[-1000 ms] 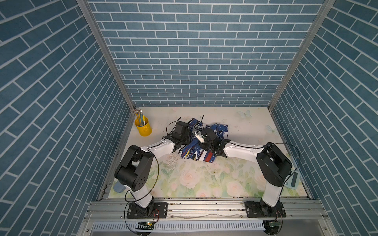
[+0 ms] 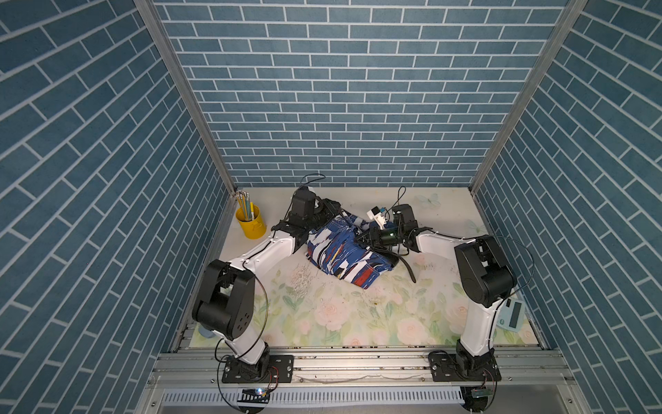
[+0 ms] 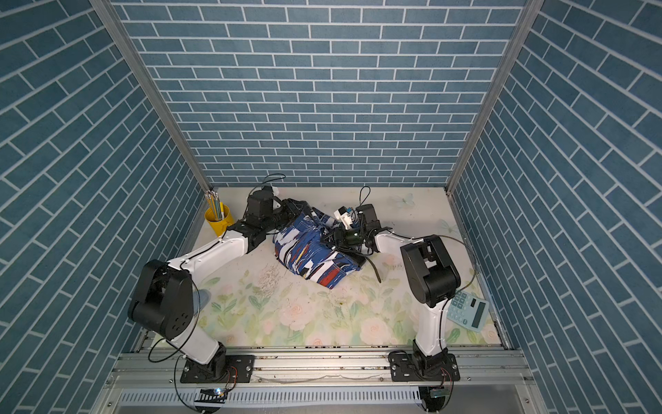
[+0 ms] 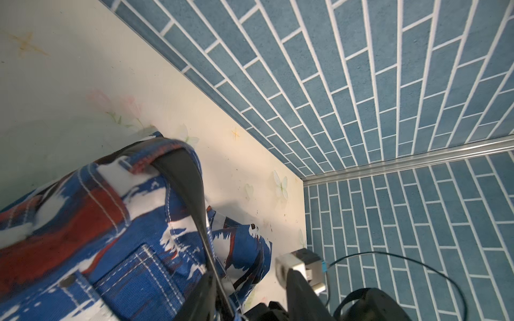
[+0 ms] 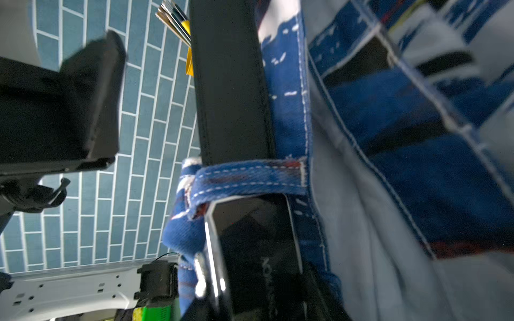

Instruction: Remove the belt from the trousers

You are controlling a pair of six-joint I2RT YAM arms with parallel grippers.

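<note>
Blue, red and white patterned trousers [image 2: 348, 265] lie bunched mid-table. A black belt [image 5: 230, 80] runs along the waistband under a denim loop [image 5: 249, 176]. Its glossy buckle [image 5: 251, 251] lies just below that loop in the right wrist view. The belt's loose tail [image 3: 374, 272] curves onto the table at the right. My left gripper is open at the back left of the trousers, the belt strap running toward its fingertips. My right gripper [image 3: 334, 238] is at the middle of the trousers by the buckle; its fingertips are too hidden and dark to read.
A yellow cup with pens [image 2: 251, 224] stands at the back left. A calculator [image 3: 467, 312] lies at the front right beside the right arm. The front middle and back right of the table are clear. Tiled walls surround the sides and back.
My left gripper has moved up and toward the back. My right arm moved right and has shifted slightly. More of the belt's tail shows on the table at the right.
</note>
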